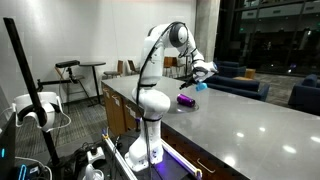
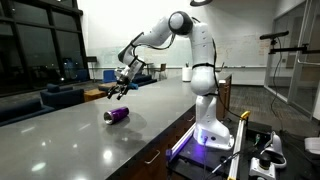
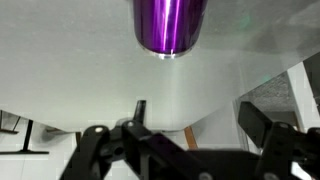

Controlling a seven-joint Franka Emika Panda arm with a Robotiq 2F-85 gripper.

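Observation:
A purple cylinder with a shiny, pale rim lies on its side on the grey table in exterior view 1 and exterior view 2. My gripper is above it, apart from it. In the wrist view the gripper stands open with nothing between its fingers. There the cylinder shows at the top edge, beyond the fingertips, its upper part cut off by the frame.
The long grey table has wide bare room to the right of the arm in exterior view 1. Dark blue sofas stand behind it. Chairs are to the left, off the table.

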